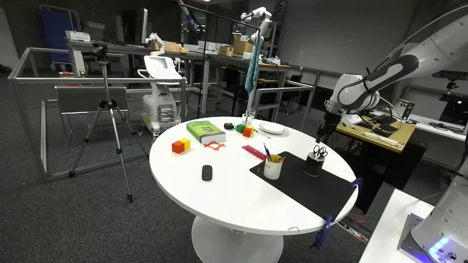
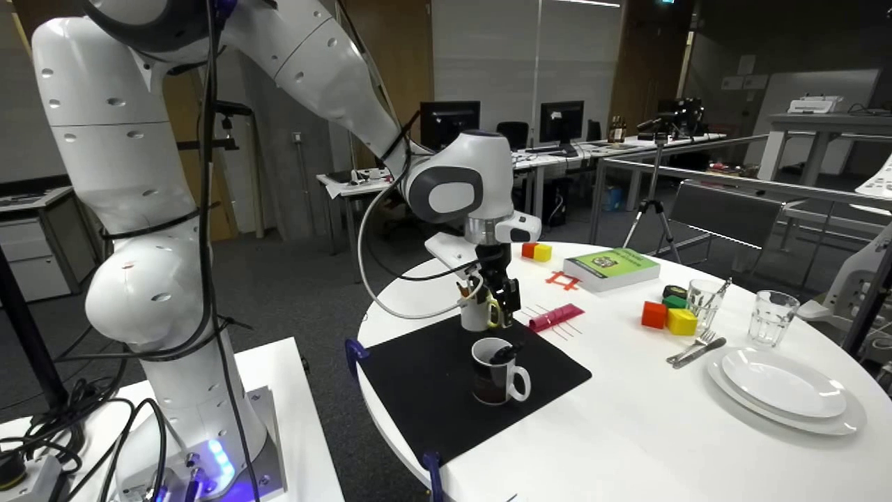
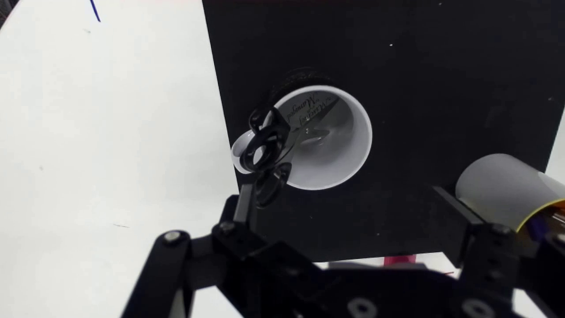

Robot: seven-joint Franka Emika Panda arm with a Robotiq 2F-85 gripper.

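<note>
My gripper is open, with nothing between its fingers, and hangs above the dark mug (image 1: 314, 166) in exterior view 1. Black-handled scissors (image 3: 263, 145) stand in that mug, their loops leaning over the rim beside its white handle. From above, the mug's white inside (image 3: 328, 153) shows ahead of the fingers, and the scissor loops lie close to the left fingertip in the image. A second, pale cup (image 3: 492, 185) with pens and a yellow inside is at the right of the wrist view. Both cups rest on a black mat (image 2: 435, 418).
On the white table (image 1: 228, 193) are a green book (image 2: 614, 266), coloured cubes (image 2: 654, 314), a pink roll (image 2: 554, 317), cutlery, glasses (image 2: 772, 318) and stacked plates (image 2: 782, 381). A dark mouse-like object (image 1: 207, 172) lies near the left. Blue clamps (image 1: 323, 231) grip the table edge.
</note>
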